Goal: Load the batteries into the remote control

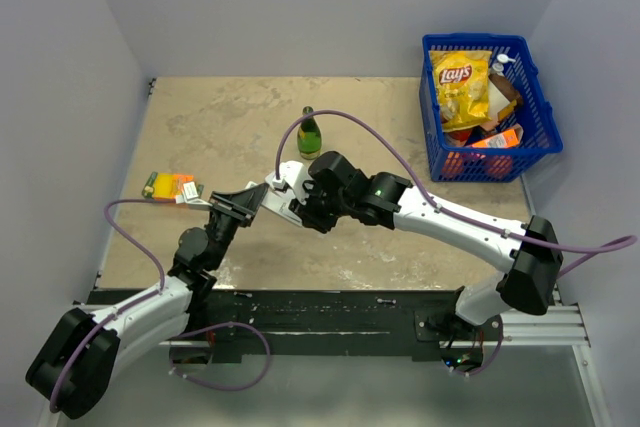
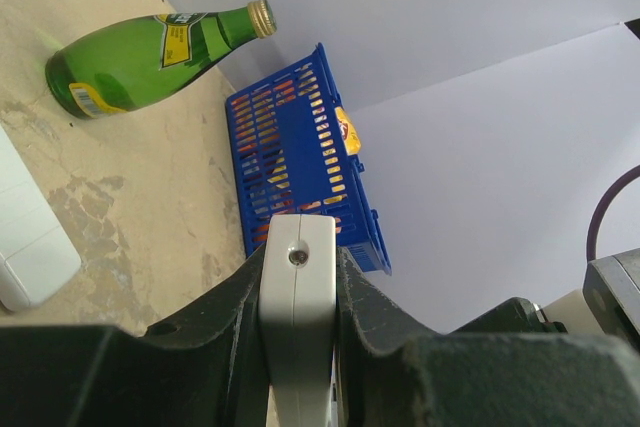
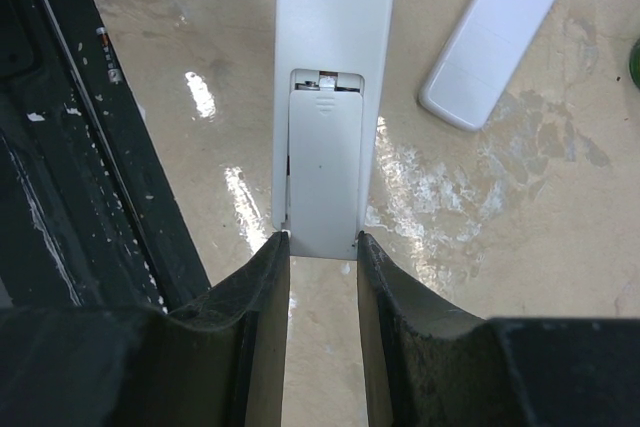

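The white remote control (image 3: 330, 17) is held between the two grippers above the table. In the left wrist view, my left gripper is shut on its end. In the right wrist view, the remote's back faces the camera, its battery cover (image 3: 324, 167) off and held just over the open recess, with a small gap at the upper edge; my right gripper is shut on the cover's lower end. A second white slab-like object (image 3: 490, 37) lies on the table beside it. No batteries can be made out.
A green bottle (image 1: 309, 135) stands at the back centre. A blue basket (image 1: 545, 137) of snacks fills the back right. A yellow-orange package (image 1: 164, 185) lies at the left. The front middle of the table (image 1: 330, 267) is clear.
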